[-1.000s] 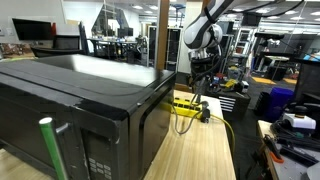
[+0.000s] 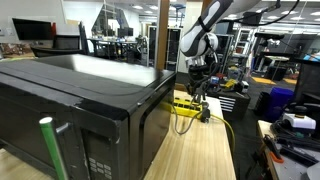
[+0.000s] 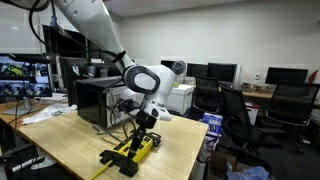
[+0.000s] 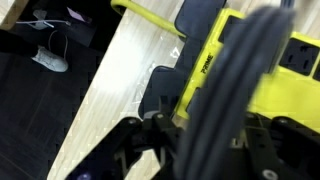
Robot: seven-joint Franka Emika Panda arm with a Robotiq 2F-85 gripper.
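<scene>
A yellow power strip (image 4: 290, 95) with black sockets and black end parts lies on the wooden table. In exterior view 2 the yellow strip (image 3: 146, 151) sits beneath the white arm, with a black end (image 3: 122, 160) towards the front. My gripper (image 3: 135, 139) is low over the strip, pointing down. In exterior view 1 the gripper (image 2: 200, 99) appears small beside the strip (image 2: 183, 104). A blurred dark shape, close to the camera, crosses the wrist view and hides much of the fingers and whatever may be between them. How far apart the fingers stand is unclear.
A yellow cord (image 4: 148, 17) leaves one end of the strip. A large black microwave-like box (image 2: 90, 100) occupies the table's near side in exterior view 1. Bare tabletop (image 2: 195, 155) lies in front of the strip. Office chairs (image 3: 240, 125) stand beyond the table.
The arm has come slightly down and to the left in exterior view 1, bringing the gripper closer to the strip. The strip and box look unmoved.
</scene>
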